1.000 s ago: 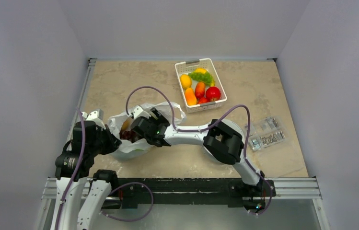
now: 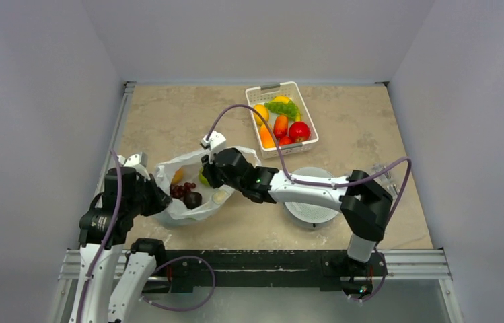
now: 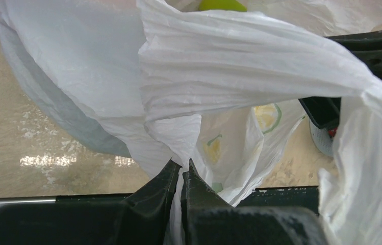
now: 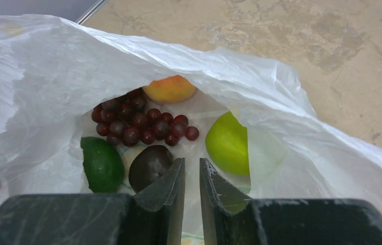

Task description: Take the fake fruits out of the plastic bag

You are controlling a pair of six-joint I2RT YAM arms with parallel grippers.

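Observation:
The white plastic bag lies open at the table's left. Inside, the right wrist view shows red grapes, an orange-yellow fruit, a dark green fruit, a dark round fruit and a light green fruit. My left gripper is shut on a strip of the bag at its left side. My right gripper is over the bag's opening, fingers pointing at the fruits, slightly apart; whether anything is between them I cannot tell.
A white basket of fake fruits and leafy greens stands behind the bag to the right. A round pale object lies under my right arm, and a parts box sits at the right. The back left of the table is clear.
The left arm is unmoved.

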